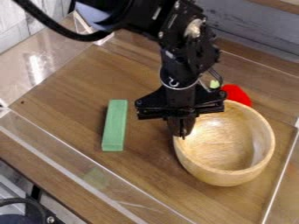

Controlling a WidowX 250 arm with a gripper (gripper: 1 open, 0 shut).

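Observation:
The black gripper [180, 124] points down at the left rim of a light wooden bowl [228, 153], its fingers close together; whether anything thin lies between them is hidden. The bowl rests upright on the wooden surface. A green block [114, 125] lies to the left of the gripper.
A red object [236, 94] with a green top sits behind the bowl, partly hidden. The wooden surface [76, 92] is clear at the back left. A clear barrier runs along the front left, with walls at the back.

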